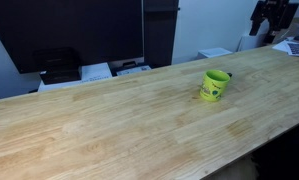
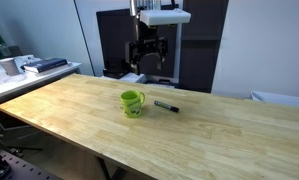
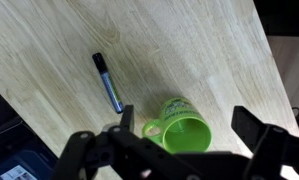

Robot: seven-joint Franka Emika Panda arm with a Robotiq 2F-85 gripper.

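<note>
A green mug point(image 1: 214, 86) stands upright on the wooden table, with print on its side and an open top. Beside it lies a marker with a dark cap, clear of the mug; exterior view 2 shows this marker point(image 2: 167, 107) to the mug's right. In the wrist view the mug point(image 3: 185, 132) is at lower centre, its handle toward the marker point(image 3: 107, 82). My gripper point(image 2: 147, 58) hangs well above the table, over the mug's area, touching neither object. Its fingers are wide apart and empty. I cannot make out the marker in exterior view 1.
Much of the wooden tabletop point(image 1: 99, 125) is bare. Books point(image 2: 44, 65) and other items occupy a side surface at far left in exterior view 2. Boxes point(image 1: 132, 68) and dark equipment sit beyond the table's back edge.
</note>
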